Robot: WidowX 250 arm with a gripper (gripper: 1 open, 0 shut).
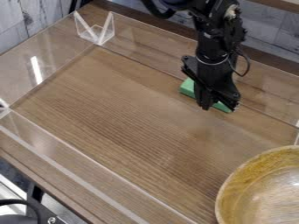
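Note:
My black gripper (205, 98) hangs low over the right-rear part of the wooden table (117, 118), its tip at a green object (190, 87) lying flat there. The green object is partly hidden behind the gripper, showing to its left and below right. The gripper looks shut; whether anything thin is between its fingers cannot be seen.
A yellow bowl (260, 188) fills the bottom right corner. A clear plastic stand (96, 28) is at the back left. A wooden wall edge runs along the back right. The left and middle of the table are clear.

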